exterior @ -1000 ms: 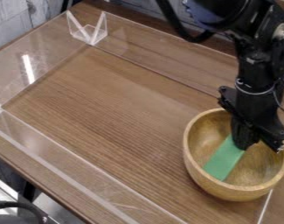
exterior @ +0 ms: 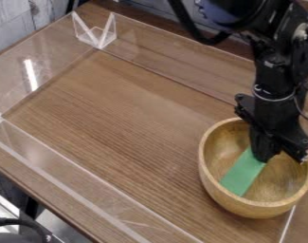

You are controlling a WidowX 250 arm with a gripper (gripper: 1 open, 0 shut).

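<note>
My black gripper (exterior: pixel 263 142) reaches down from the top right into a tan bowl (exterior: pixel 220 195) on the right side of the wooden table. In the bowl a green oblong item (exterior: pixel 244 177) lies at a slant, its upper end under the fingertips. The gripper looks shut; whether anything thin is between its fingers is hidden, and I cannot tell if the fingertips touch the green item.
A clear plastic V-shaped piece (exterior: pixel 96 30) stands at the back left. The middle and left of the wooden table (exterior: pixel 105 123) are clear. The bowl sits near the table's right side.
The gripper has shifted very slightly within the bowl. The bowl and the green item look unmoved.
</note>
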